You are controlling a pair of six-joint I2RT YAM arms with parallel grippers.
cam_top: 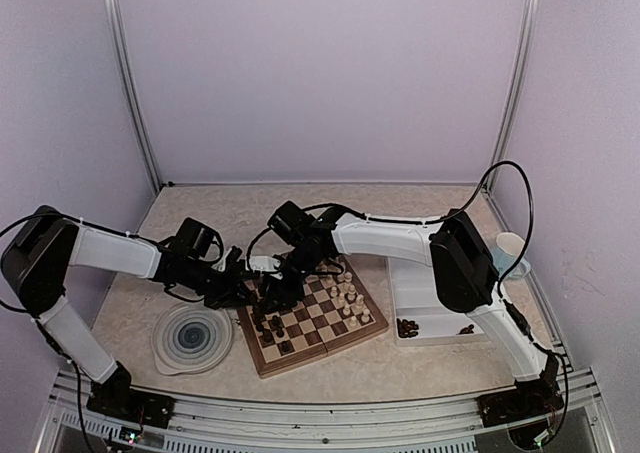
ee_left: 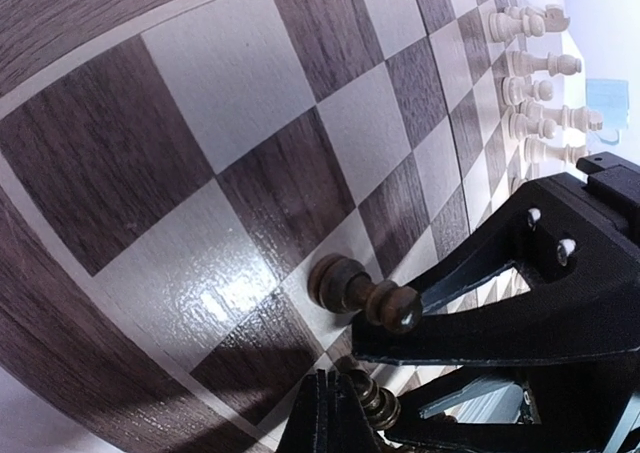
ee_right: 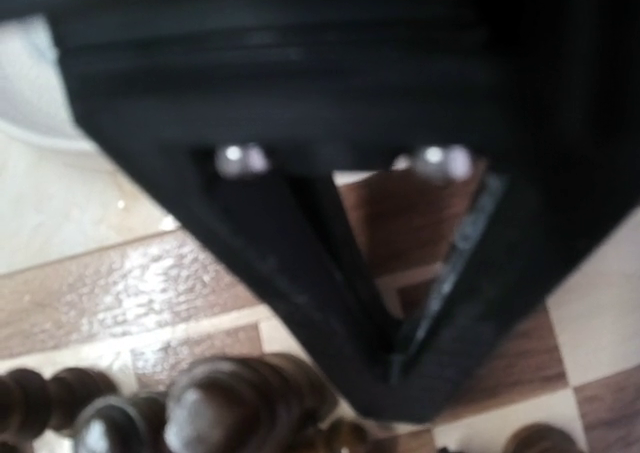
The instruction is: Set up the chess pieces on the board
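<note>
The chess board (cam_top: 313, 345) lies mid-table, with white pieces (cam_top: 350, 303) along its right side and dark pieces (cam_top: 268, 328) along its left. My left gripper is shut low at the board's left end, with no piece visible between its fingers. From the right, my right gripper reaches in, open, its fingers (ee_left: 450, 338) apart beside two dark pieces. One dark pawn (ee_left: 365, 293) stands by the upper finger; a second dark piece (ee_left: 370, 395) is partly hidden near the tips. In the right wrist view, dark pieces (ee_right: 235, 403) crowd below the fingers.
A white tray (cam_top: 415, 293) on the right holds a few dark pieces (cam_top: 407, 328) in its front compartments. The round lid-like container (cam_top: 192, 338) sits left of the board. A mug (cam_top: 508, 251) stands far right. Both arms meet closely over the board's left end.
</note>
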